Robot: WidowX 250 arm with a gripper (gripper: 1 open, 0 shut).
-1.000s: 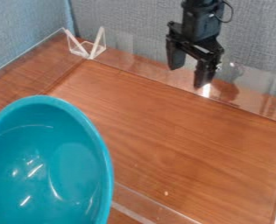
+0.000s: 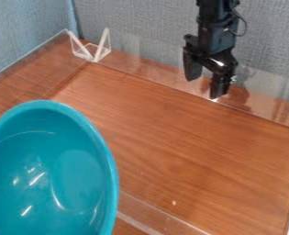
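My black gripper [image 2: 205, 77] hangs over the back of the wooden table [image 2: 172, 147], in front of the clear rear panel. Its two dark fingers are apart, and nothing shows between them. A large teal bowl [image 2: 61, 179] fills the lower left, empty apart from glints of light.
A clear bracket [image 2: 93, 50] stands at the back left corner. Clear edging runs along the back and front of the table. The middle and right of the wooden surface are free.
My gripper has shifted slightly to the right and down over the last second, and its angle has changed a little. The bowl has not moved.
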